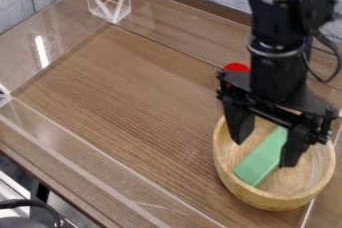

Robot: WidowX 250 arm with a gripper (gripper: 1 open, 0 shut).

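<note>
A large black gripper [274,122] hangs over the right side of the table, its two black fingers pointing down above a round light wooden bowl [239,185]. A flat green block [259,164] lies in the bowl, partly behind the fingers. The gripper is open, with nothing seen held between its fingers. A red object [235,69] shows behind the arm, mostly hidden.
The wooden table [114,102] is largely clear in the middle and left. A clear plastic-looking item [110,4] stands at the back left. Black cable lies at the bottom-left corner.
</note>
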